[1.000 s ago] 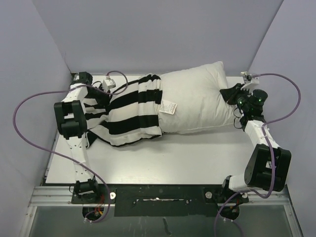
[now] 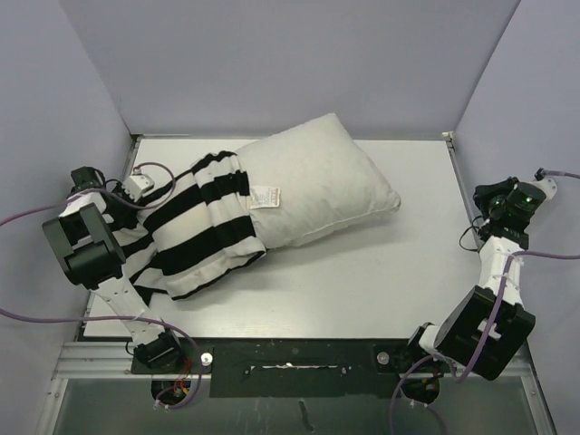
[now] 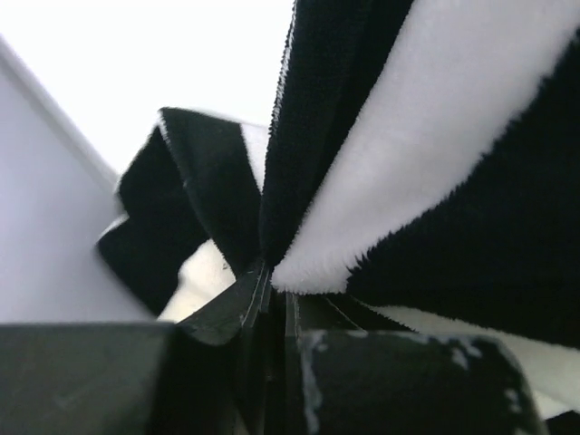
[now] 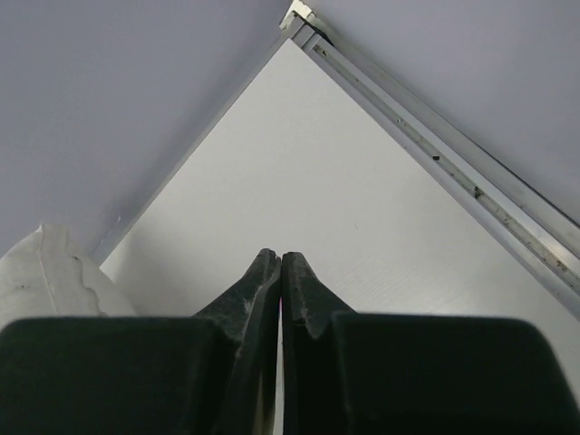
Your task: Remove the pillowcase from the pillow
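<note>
The white pillow (image 2: 322, 172) lies across the middle, a tag on it, its left part inside the black-and-white striped pillowcase (image 2: 195, 240), which stretches to the table's left edge. My left gripper (image 2: 127, 204) is shut on the pillowcase's far-left end; the fabric (image 3: 426, 127) fills its wrist view. My right gripper (image 2: 489, 195) is off the table's right edge, apart from the pillow, its fingertips (image 4: 265, 270) shut with nothing visible between them; a pillow corner (image 4: 50, 281) shows at lower left of its wrist view.
The white table (image 2: 353, 290) is bare at front and right. Grey walls and metal rails (image 4: 435, 154) bound it at back and sides.
My left gripper has moved left and toward the front, dragging pillowcase and pillow leftward. My right gripper has moved right, and the pillow is no longer at its fingers.
</note>
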